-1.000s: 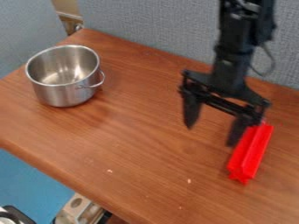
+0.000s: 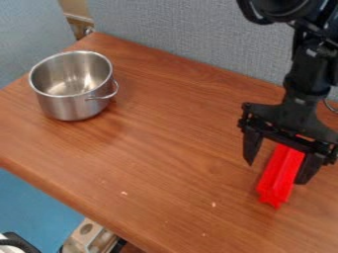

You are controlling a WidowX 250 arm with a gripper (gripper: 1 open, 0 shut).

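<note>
My black gripper (image 2: 278, 149) is open at the right of the wooden table, its two fingers straddling a long red object (image 2: 278, 183) lying on the tabletop. The upper end of the red object is hidden behind the gripper; whether the fingers touch it I cannot tell.
A steel pot (image 2: 73, 84) with side handles stands at the back left. The middle and front of the table are clear. A grey padded wall (image 2: 199, 40) runs along the back.
The gripper has moved right to straddle the red object. The pot and the red object look unmoved.
</note>
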